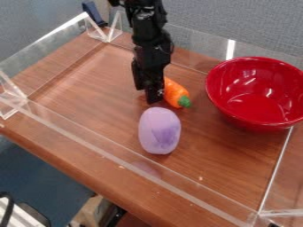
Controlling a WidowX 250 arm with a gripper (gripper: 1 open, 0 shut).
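My black gripper (151, 87) reaches down from the top middle, its tips low over the wooden surface beside an orange toy carrot (175, 92) with a green top. The carrot lies just right of the fingers, partly behind them; whether they are open or shut on it I cannot tell. A purple oval object (159, 130), like an eggplant, lies in front. A red bowl (254, 92) sits at the right.
Clear plastic walls (142, 178) border the wooden surface (77, 97). Its left part is free. A grey wall stands behind, and a dark gap lies at the front left.
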